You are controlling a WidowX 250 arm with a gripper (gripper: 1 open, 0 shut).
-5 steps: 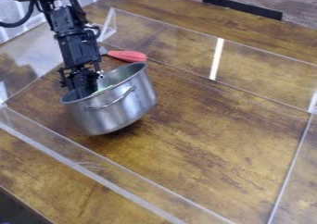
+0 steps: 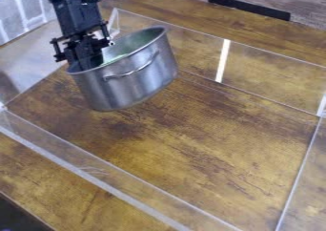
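A steel pot (image 2: pixel 128 80) with side handles is held tilted in the upper left of the camera view, with something pale green inside. My black gripper (image 2: pixel 80 52) is at the pot's back-left rim; its fingertips are hidden there, so I cannot see whether they are closed on it.
The wooden table (image 2: pixel 223 149) is bare to the right and front of the pot. Clear plastic walls border the area, with a white strip (image 2: pixel 223 61) at the back.
The pot and my gripper have moved up and slightly right, away from the table's middle-left. The red utensil behind the pot is now out of sight behind it.
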